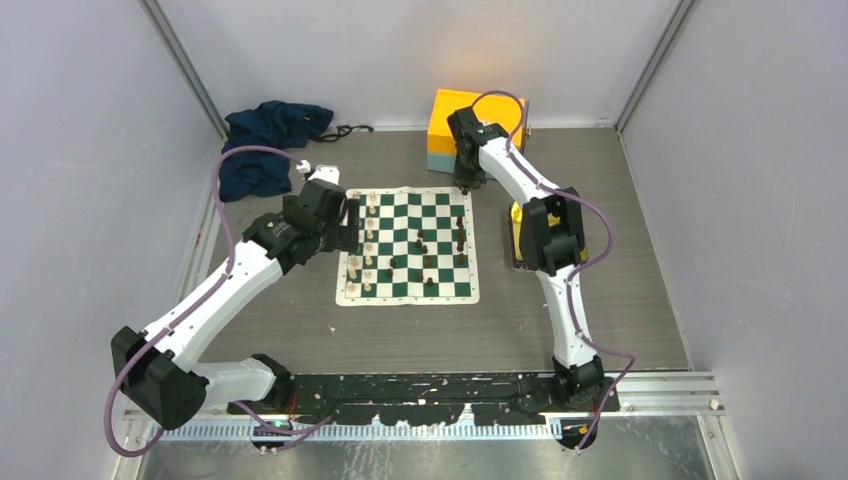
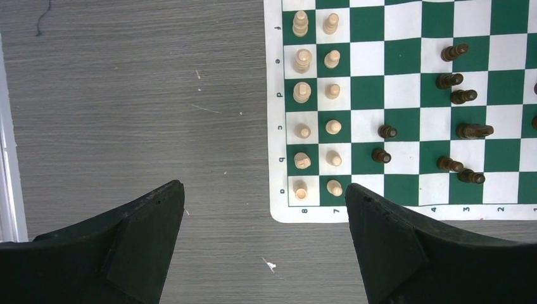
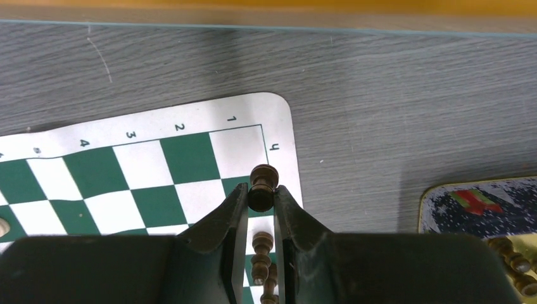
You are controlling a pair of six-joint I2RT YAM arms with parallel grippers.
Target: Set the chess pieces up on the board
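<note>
The chessboard (image 1: 408, 300) carries white pieces in rows on its left and scattered dark pieces toward the middle and right. My right gripper is shut on a dark piece (image 3: 263, 177), held over the board's h1 corner at the back right, with other dark pieces (image 3: 261, 256) just beside it. My left gripper is open above the left part of the board, with nothing visible between its fingers.
A tin (image 3: 481, 199) with more dark pieces lies right of the board, partly hidden by the right arm. A yellow and blue box (image 1: 450, 115) stands behind the board, a dark cloth (image 1: 255, 160) at back left.
</note>
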